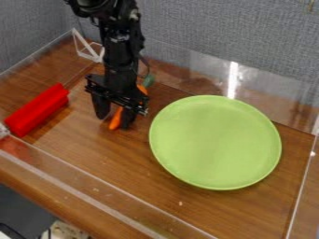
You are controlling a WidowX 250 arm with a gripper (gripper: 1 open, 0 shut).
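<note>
My black gripper is lowered to the wooden table, over an orange carrot with a green top. The carrot is partly hidden by the gripper, and whether the fingers grip it I cannot tell. A large green plate lies to the right of the gripper.
A red cylinder lies on the left of the table. A white wire object stands at the back left. A clear barrier runs along the table's edges, with grey padded walls behind. The front middle is clear.
</note>
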